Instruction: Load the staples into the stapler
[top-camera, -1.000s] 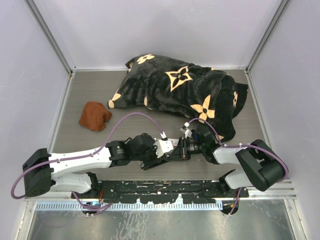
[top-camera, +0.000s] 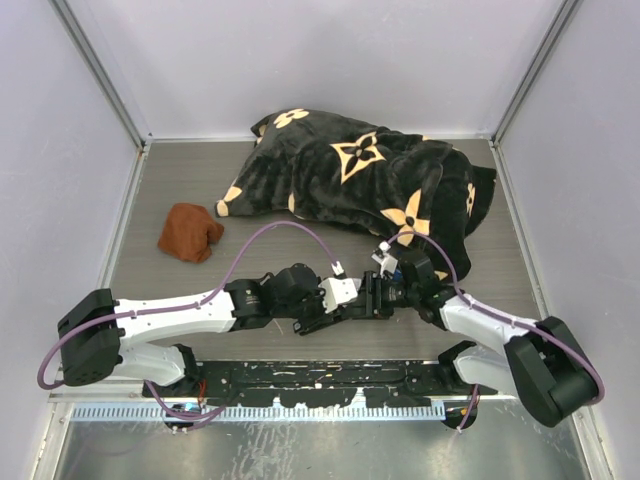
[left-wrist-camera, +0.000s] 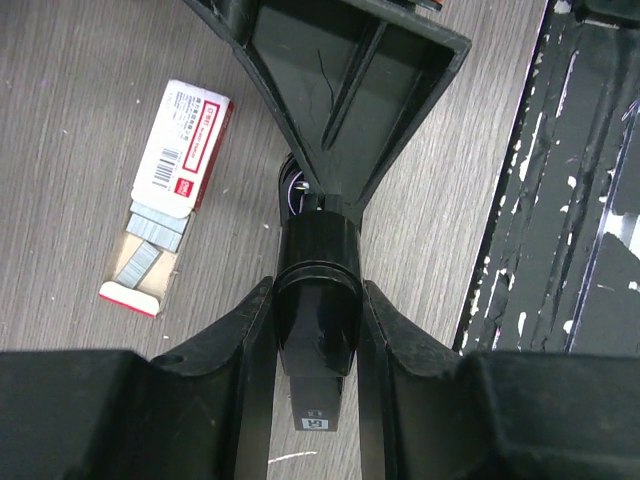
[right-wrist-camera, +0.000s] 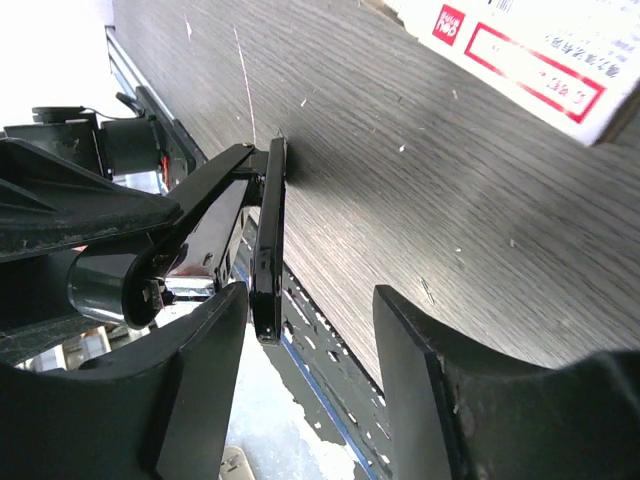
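Observation:
My left gripper is shut on the black stapler, one finger on each side of it. The stapler's labelled end points toward the bottom of the left wrist view. A ribbed finger of the right gripper covers part of its other end. In the right wrist view, my right gripper stands open; a slim black bar, apparently part of the stapler, reaches toward its left finger. Whether they touch I cannot tell. Beside the stapler lies a white-and-red staple box, slid open, with grey staple strips showing.
A dark patterned blanket covers the back of the table. At the left lies a brown cloth. Bare tabletop shows along the front, and the two arms meet closely near the middle.
My right arm has shifted a little to the right. Blanket and brown cloth are unmoved.

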